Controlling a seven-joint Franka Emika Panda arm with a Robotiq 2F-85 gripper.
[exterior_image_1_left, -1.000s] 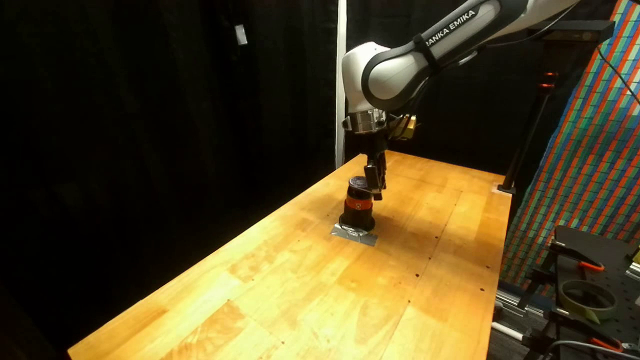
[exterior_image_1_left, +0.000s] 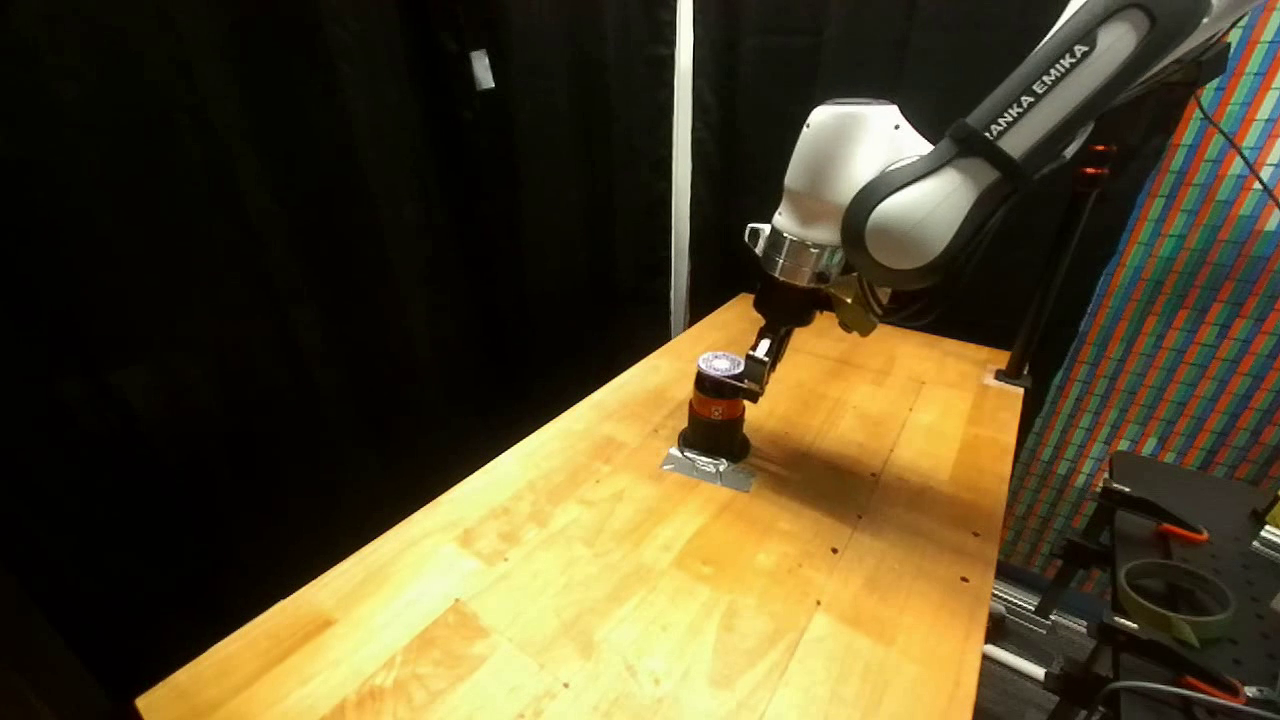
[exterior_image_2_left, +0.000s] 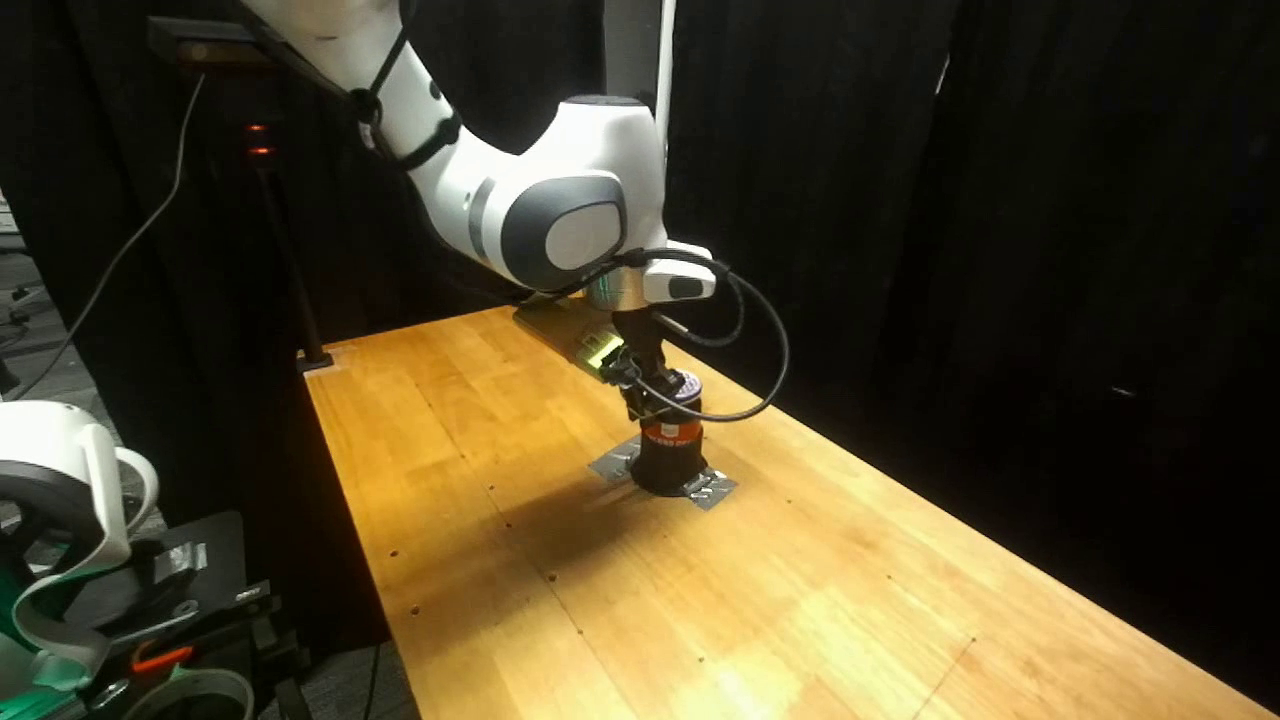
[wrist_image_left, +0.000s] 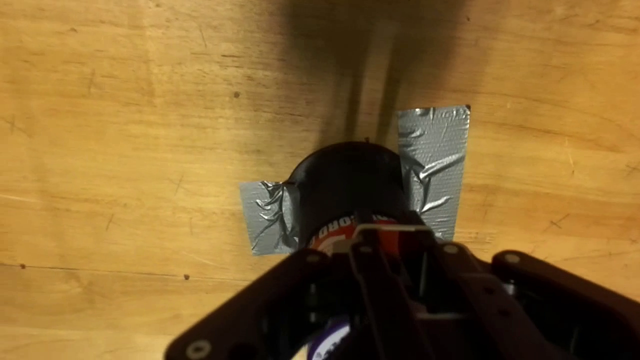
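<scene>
A black can with an orange-red label band (exterior_image_1_left: 716, 408) stands upright in a black round holder (wrist_image_left: 354, 165), which strips of silver tape (wrist_image_left: 436, 162) fix to the table. Its round top (exterior_image_1_left: 721, 364) carries a purple-and-white print, partly seen in both exterior views. My gripper (exterior_image_1_left: 756, 376) is at the can's upper edge, shut and tilted. In the wrist view the dark fingers cover much of the can's label and top. The can is right beside the fingertips; a thin pale band is held between them.
The wooden table (exterior_image_2_left: 840, 576) is otherwise bare, with wide free room around the can. A black post (exterior_image_1_left: 1052, 276) rises at a far corner. A dark cart (exterior_image_1_left: 1182, 576) with clamps and a tape roll stands beside the table. A looped cable (exterior_image_2_left: 780, 342) hangs from my wrist.
The arm's wrist has swung right in exterior view 1 and the gripper has turned and tilted, its tips still at the can's upper edge. The can's top looks brighter; the holder has not moved.
</scene>
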